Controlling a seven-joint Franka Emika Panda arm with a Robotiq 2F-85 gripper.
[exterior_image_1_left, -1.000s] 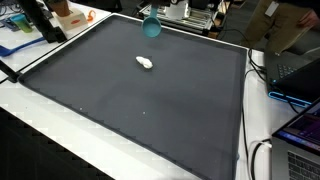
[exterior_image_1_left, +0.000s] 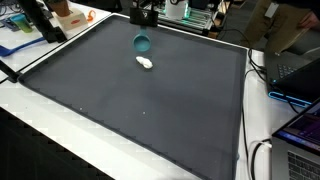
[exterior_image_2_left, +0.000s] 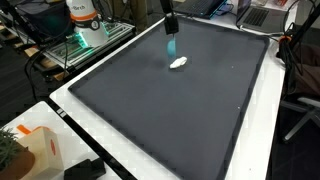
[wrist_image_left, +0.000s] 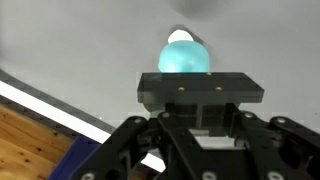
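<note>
A teal, rounded object (exterior_image_1_left: 141, 43) hangs from my gripper (exterior_image_2_left: 174, 36), which is shut on it. In exterior view 2 the teal object (exterior_image_2_left: 171, 48) shows as a narrow upright shape below the dark fingers. Just beyond the gripper in the wrist view, the teal object (wrist_image_left: 184, 56) partly covers a small white item (wrist_image_left: 181, 36). That white item (exterior_image_1_left: 145, 62) lies on the dark grey board, close to the teal object but apart from it in exterior view 1. Whether the teal object touches the board is hard to tell.
The grey board (exterior_image_1_left: 150, 105) is otherwise clear, with wide free room. Laptops (exterior_image_1_left: 290, 80) and cables lie along one side. A box and other clutter (exterior_image_1_left: 68, 18) stand at the far left corner.
The teal object has moved with my gripper from the far edge of the board toward the white item, slightly left and lower in exterior view 1. The white item has stayed put.
</note>
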